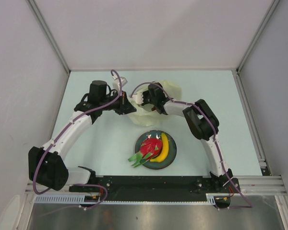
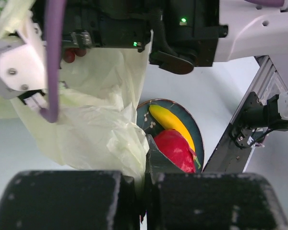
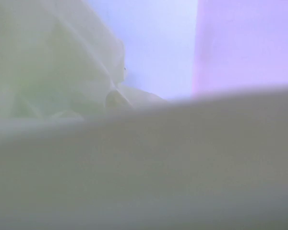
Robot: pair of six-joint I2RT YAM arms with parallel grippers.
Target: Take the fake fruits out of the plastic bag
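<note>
A pale, see-through plastic bag (image 1: 145, 118) lies spread at the middle back of the table. At its left edge my left gripper (image 1: 130, 109) is shut on the bag's film, which runs down between the fingers in the left wrist view. My right gripper (image 1: 150, 103) is low inside the bag; it is shut, and its fingertips are hidden. A brownish-red fruit (image 2: 75, 53) shows partly behind the right arm in the bag. Bag film (image 3: 62, 62) and a blurred band fill most of the right wrist view.
In front of the bag stands a dark plate (image 1: 139, 143) holding a yellow banana (image 1: 163, 150) and a red dragon fruit (image 1: 150, 146) whose green leaves overhang the left rim. Both sides of the table are clear apart from the arms.
</note>
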